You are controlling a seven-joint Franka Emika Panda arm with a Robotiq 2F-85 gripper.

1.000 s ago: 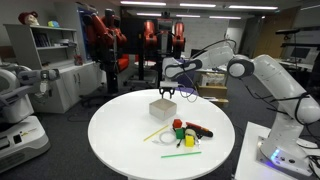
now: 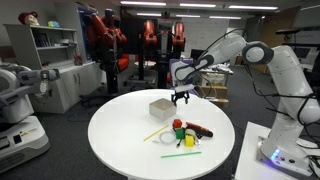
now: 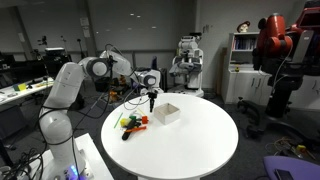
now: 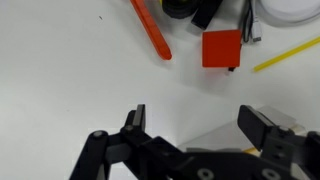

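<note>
My gripper (image 2: 181,98) is open above the round white table, on the side of the box nearer the arm. In the wrist view its two dark fingers (image 4: 136,117) stand wide apart with only bare table between them. The pale open box (image 2: 160,109) sits near the table's far side, and part of it shows at the lower right of the wrist view, partly covered by a finger. A red block (image 4: 221,48) lies ahead of the fingers, clear of them. Left of it is an orange-red stick (image 4: 152,30).
Beyond the red block lie a yellow stick (image 2: 155,132), a white cable (image 4: 290,8), a yellow block (image 2: 188,142), a green stick (image 2: 181,154) and a dark cylinder (image 2: 203,131). The table's left half is clear (image 2: 115,130).
My gripper has come away from over the box, moving right and lower in exterior view 1. The box and the loose items look unmoved.
</note>
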